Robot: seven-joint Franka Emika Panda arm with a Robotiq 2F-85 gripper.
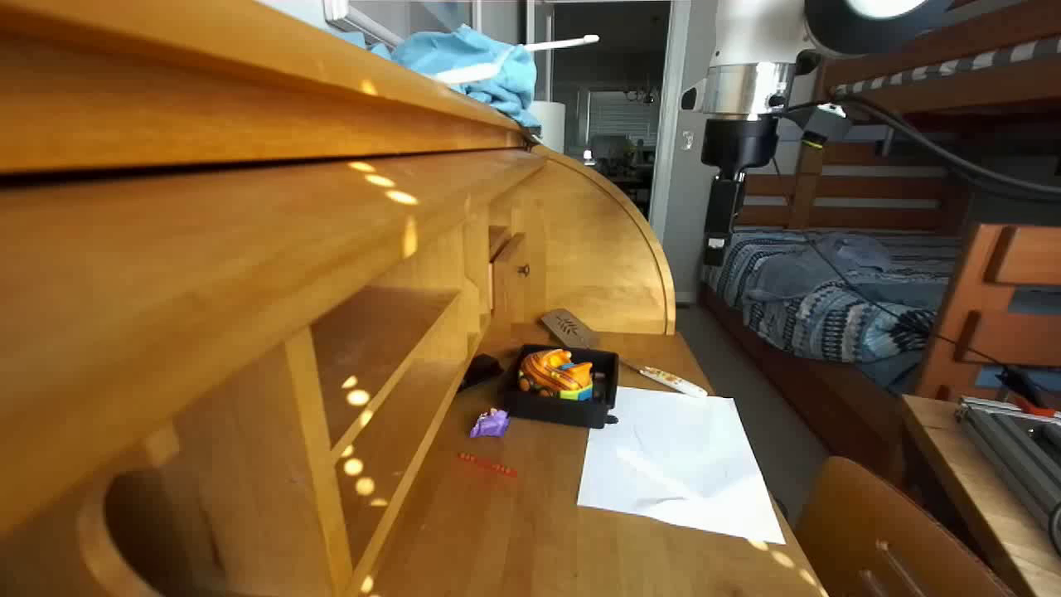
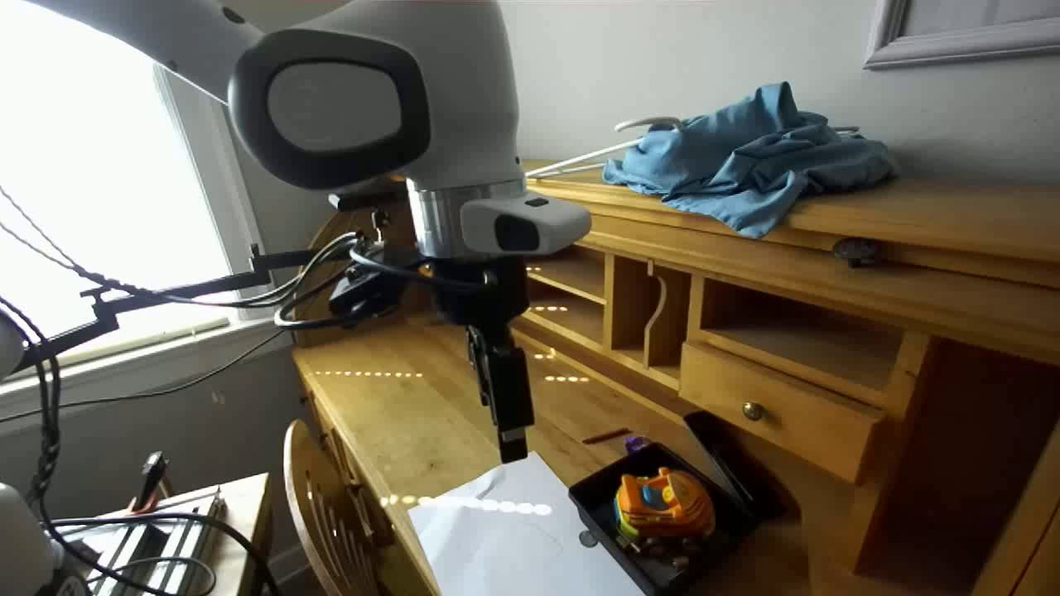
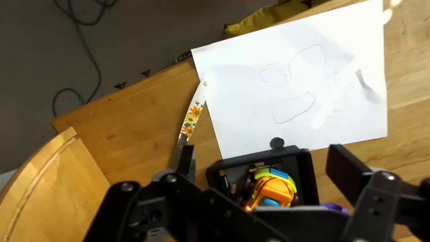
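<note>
My gripper stands open above the desk, its fingers wide apart and nothing between them. In the second exterior view the gripper (image 2: 513,447) hangs pointing down, clear of the desktop, near the paper. A black tray (image 1: 549,408) rests on the desk. Inside it sit an orange and yellow toy vehicle (image 2: 663,505) and, in the wrist view, several batteries (image 3: 233,188). A white paper (image 3: 258,92) with faint pencil lines lies beside the tray. The utensil's flower-patterned handle (image 3: 192,115) touches or overlaps the paper's edge; its leaf-patterned blade (image 1: 571,328) lies behind the tray.
A purple wrapper (image 1: 489,423) and a thin red stick (image 1: 486,464) lie near the tray. Desk cubbies and a drawer (image 2: 780,402) rise along one side. Blue cloth (image 2: 755,159) covers part of the top shelf. A chair (image 2: 323,507) stands at the desk's front.
</note>
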